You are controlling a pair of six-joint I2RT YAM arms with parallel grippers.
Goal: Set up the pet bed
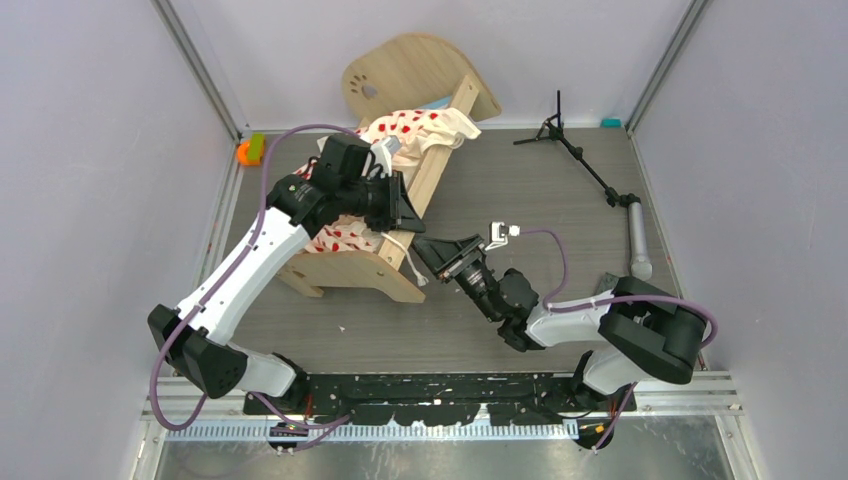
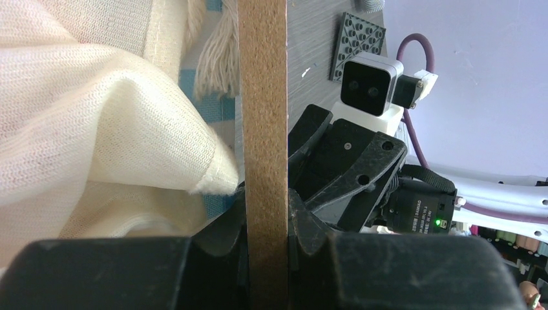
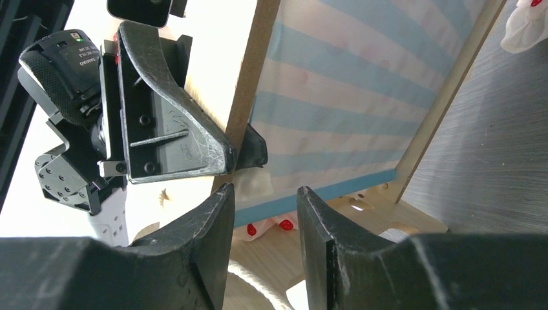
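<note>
The wooden pet bed (image 1: 425,185) stands at the left of centre, with a cream red-spotted blanket (image 1: 415,127) draped over it. My left gripper (image 1: 408,224) is shut on its wooden side rail, whose narrow edge (image 2: 263,129) runs between the fingers in the left wrist view. Just in front of that grip, my right gripper is part open, its fingers apart. Beyond them in the right wrist view hang the blue-and-white striped cloth (image 3: 336,123) and a small pale tab (image 3: 253,184) by the rail. Whether the right fingers touch either cannot be told.
A white cord (image 1: 412,268) hangs from the bed's near corner, close to my right gripper. A black stand (image 1: 590,172) lies at the right, and an orange-and-green object (image 1: 250,150) sits far left. Between bed and stand the floor is clear.
</note>
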